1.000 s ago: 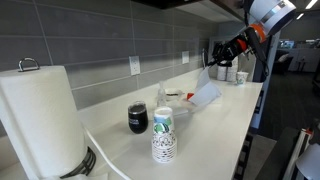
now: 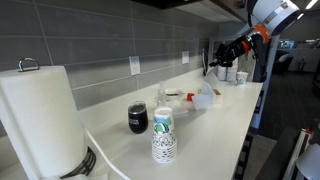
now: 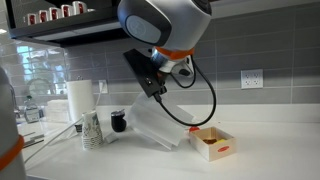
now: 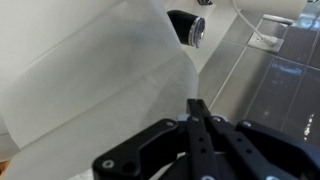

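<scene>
A thin white sheet (image 3: pixel 160 124), like paper towel, hangs tilted from my gripper (image 3: pixel 158 97) above the counter. In the wrist view the sheet (image 4: pixel 95 95) fills much of the left side, and one edge reaches the tips of my gripper. The fingers are shut, with the sheet's corner at the fingertips; the exact pinch is too small to make out. From the side, the sheet (image 2: pixel 205 97) droops just below my gripper (image 2: pixel 213 67).
A paper towel roll (image 2: pixel 45 120) stands at the near left. Beside it are a stack of paper cups (image 2: pixel 164 137) and a black tumbler (image 2: pixel 138 118). An open box (image 3: pixel 213 150) with items inside sits right of the sheet. The counter's front right is clear.
The white sheet has swung and now hangs more steeply beneath my gripper. The arm has shifted only slightly, and the things on the counter look unmoved.
</scene>
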